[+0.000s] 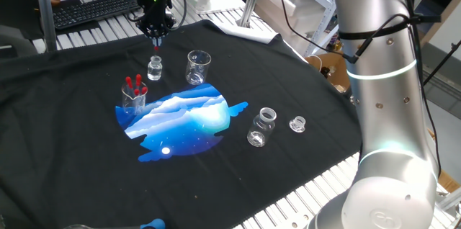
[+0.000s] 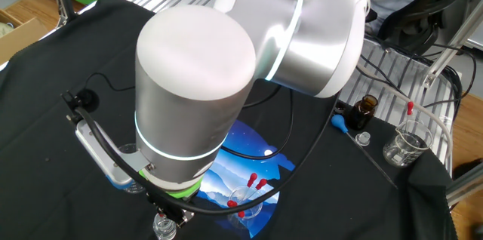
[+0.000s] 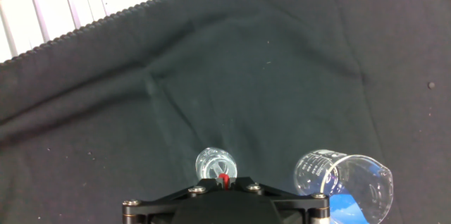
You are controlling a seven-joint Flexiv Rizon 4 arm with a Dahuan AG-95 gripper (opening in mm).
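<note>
High at the back left of the cloth in exterior view 1, my gripper (image 1: 156,39) points straight down. It is shut on the red bulb (image 3: 224,179) of a dropper, which shows between the fingertips in the wrist view. Right beneath stands a small clear glass bottle (image 1: 155,69), upright and uncapped, with the bulb above its mouth. In the wrist view the bottle (image 3: 213,162) lies just beyond the fingers. A thin shape shows inside its neck, but how deep the dropper reaches is unclear. A beaker (image 1: 135,96) nearby holds several red-topped droppers.
An empty beaker (image 1: 198,67) stands right of the small bottle. Farther forward are a clear wide-mouth bottle (image 1: 261,127) and a glass stopper (image 1: 297,124). A blue printed mat (image 1: 184,121) covers mid-table. A brown bottle (image 2: 362,112) and another beaker (image 2: 407,143) stand elsewhere.
</note>
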